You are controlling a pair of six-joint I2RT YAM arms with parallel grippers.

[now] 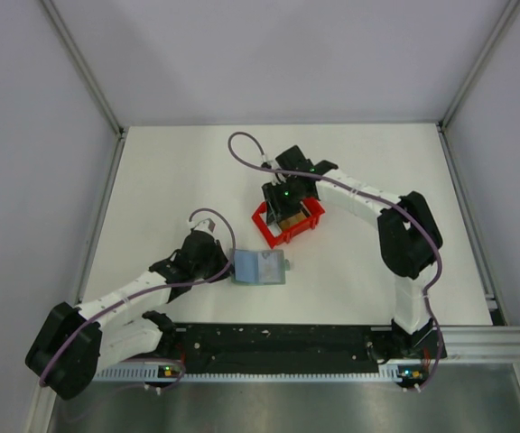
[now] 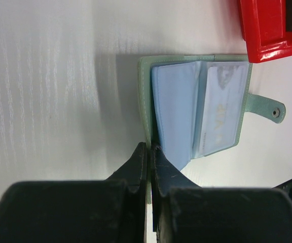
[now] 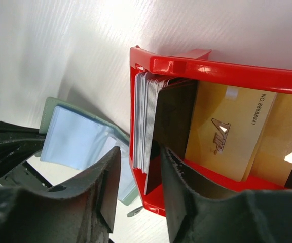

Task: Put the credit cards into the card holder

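An open green card holder (image 2: 246, 96) with pale blue and clear pockets lies flat on the table. My left gripper is shut on its left edge, and a thin green strip shows between the fingers. The credit cards (image 3: 147, 121) stand in a red tray (image 3: 288, 78); a white-edged stack fills its left end, with a dark card and gold VIP cards beside it. Over that left end, my right gripper is part open, its fingertips to either side of the white card edges. Whether they touch any card I cannot tell.
The tray (image 1: 307, 231) sits just behind the holder (image 1: 261, 280), with its near corner right up against the holder's back edge. The holder's snap tab (image 2: 270, 109) sticks out toward the right. Bare table (image 1: 179, 171) lies to the left and behind.
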